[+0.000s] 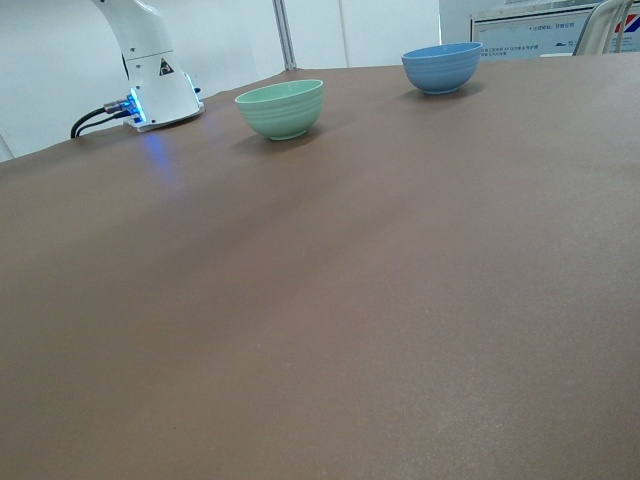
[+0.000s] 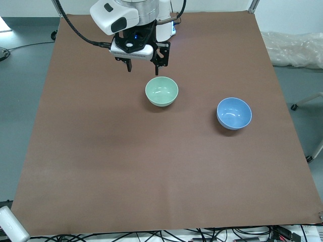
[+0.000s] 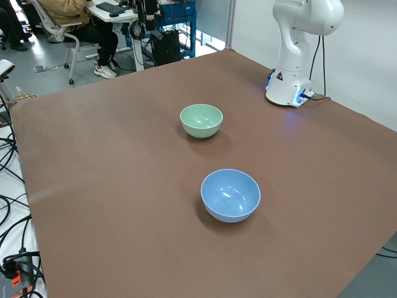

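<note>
A mint green bowl (image 2: 161, 92) (image 1: 279, 109) (image 3: 201, 120) stands empty on the brown table (image 2: 151, 171). A blue bowl (image 2: 234, 113) (image 1: 441, 69) (image 3: 231, 195) stands apart from it, right of it in the left view and nearer the camera in the right view. The robot's black gripper (image 2: 143, 68) hangs at the back of the table in the left view, above and behind the green bowl, with two fingertips apart and nothing seen between them. In the top and right views only the white arm shows, the gripper out of frame.
Most of the tabletop is clear. Cables (image 3: 22, 261) and equipment lie beyond the table's edge. A white wall stands behind the arm, and a chair and seated people are off the table in the right view.
</note>
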